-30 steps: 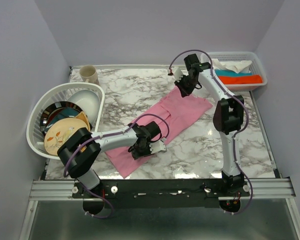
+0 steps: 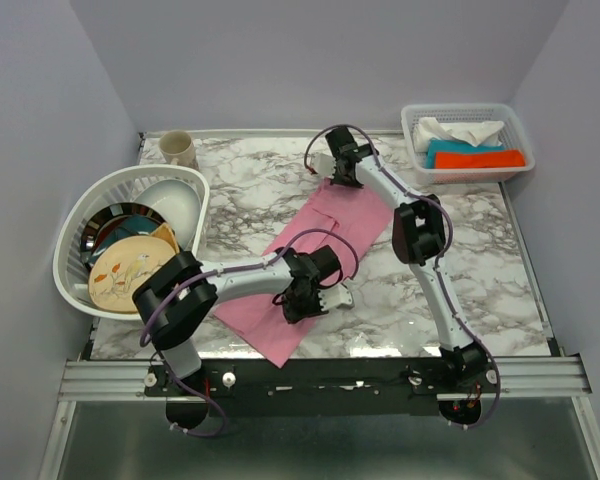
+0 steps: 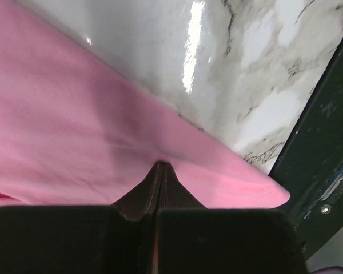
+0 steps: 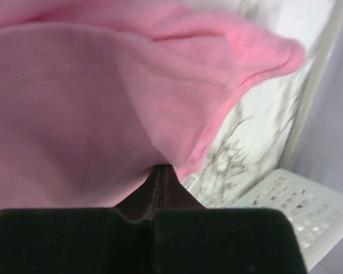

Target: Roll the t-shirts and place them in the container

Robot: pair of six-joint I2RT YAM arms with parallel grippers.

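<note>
A pink t-shirt [image 2: 352,218] lies as a long strip running diagonally over the marble table. My left gripper [image 2: 292,314] is at its near end, and my right gripper [image 2: 344,182] is at its far end. In the left wrist view, the shut fingertips [image 3: 162,171] press on the pink cloth [image 3: 74,120] close to its straight edge. The right wrist view has shut fingertips [image 4: 163,174] against the cloth [image 4: 63,114] beside a folded corner. No pinched cloth shows between either pair of fingers.
A white basket [image 2: 520,173] with folded orange, blue and white cloths stands at the back right. On the left are a white basket [image 2: 68,225] of dishes and a beige cup [image 2: 178,149]. Bare marble [image 2: 470,300] lies at the right.
The right gripper came down onto the far end and moved left, that end shifting left with it. The left gripper and the shirt's near end moved a little to the right.
</note>
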